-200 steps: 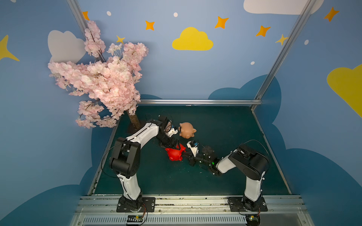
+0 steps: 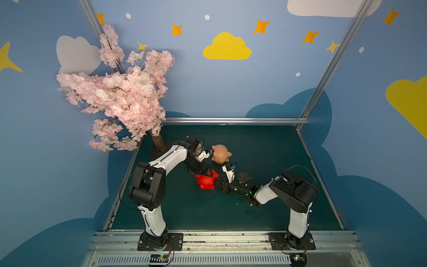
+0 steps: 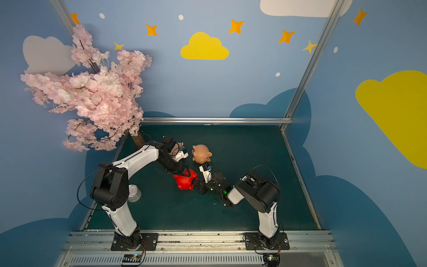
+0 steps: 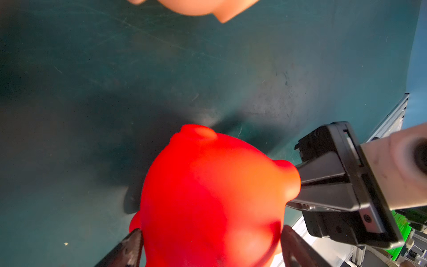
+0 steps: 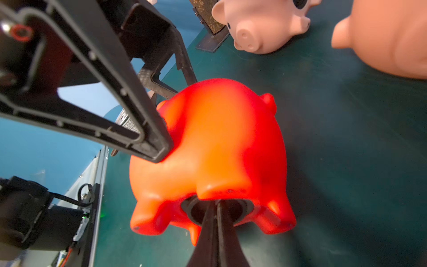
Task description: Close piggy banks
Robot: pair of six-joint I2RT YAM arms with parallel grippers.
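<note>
The red piggy bank (image 2: pixel 206 181) lies on its side on the dark green floor, its feet and underside turned toward my right arm. Astride its body is my left gripper, fingers wide, one finger on either flank; whether both pads touch cannot be told. A dark round plug or opening (image 5: pixel 194 211) shows in the bank's belly, between the feet. My right gripper is shut, nothing showing between its fingers, and its tips reach that dark round part. How far the plug is seated is hidden behind the fingers.
A tan piggy bank (image 2: pixel 220 153) stands behind the red one. Beside it, partly behind my left arm, is a pink one (image 5: pixel 262 26). The blossom tree (image 2: pixel 133 95) fills the back left corner. A clear round container (image 3: pixel 134 193) sits near my left arm. The right floor is free.
My right wrist has turned slightly, its white camera mount leaning a little farther right. The left arm and the red piggy bank look unmoved.
</note>
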